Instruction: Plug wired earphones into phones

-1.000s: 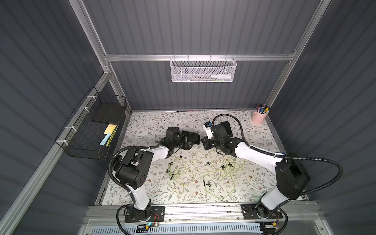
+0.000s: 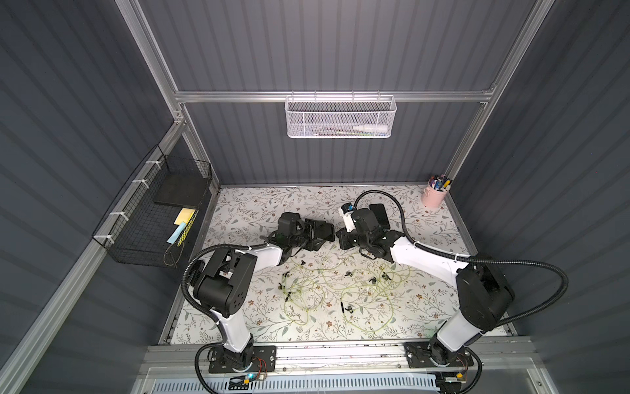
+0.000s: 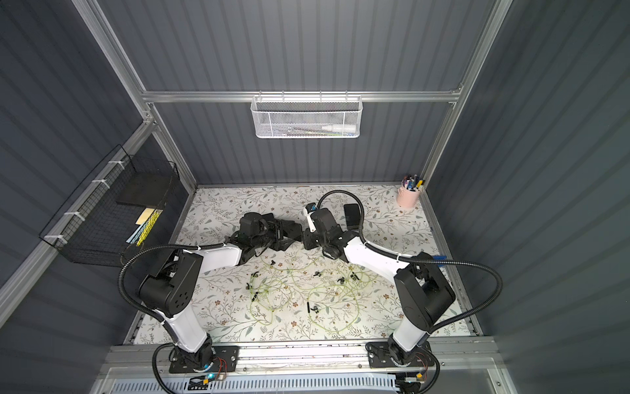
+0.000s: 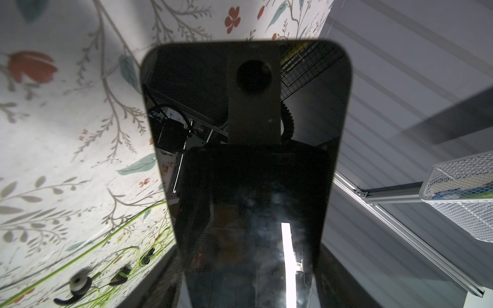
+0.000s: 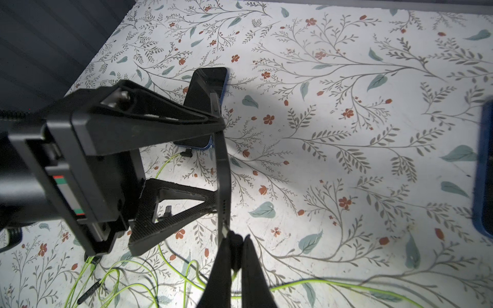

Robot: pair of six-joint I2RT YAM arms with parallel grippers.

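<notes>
A dark phone [image 4: 251, 205] fills the middle of the left wrist view, its glossy face full of reflections. My left gripper is shut on its sides, low in that view. Seen from the right wrist, the same phone [image 5: 223, 174] is a thin upright edge. My right gripper is shut on a small black earphone plug [image 5: 235, 243], directly below the phone's lower end. Plug and phone edge appear to meet there; whether the plug is in the socket I cannot tell. Lime-green earphone cable [image 5: 328, 280] trails across the patterned table.
Another phone [image 5: 202, 97] lies flat, with a black plug [image 5: 187, 153] at its near end. A blue-edged object [image 5: 483, 169] shows at the right. Tangled earphones [image 2: 302, 289] cover the front; a pink pen cup [image 2: 433, 195] stands at the back right.
My right arm has shifted very slightly to the left, towards the held phone. The left arm and phone look unmoved in the top left view.
</notes>
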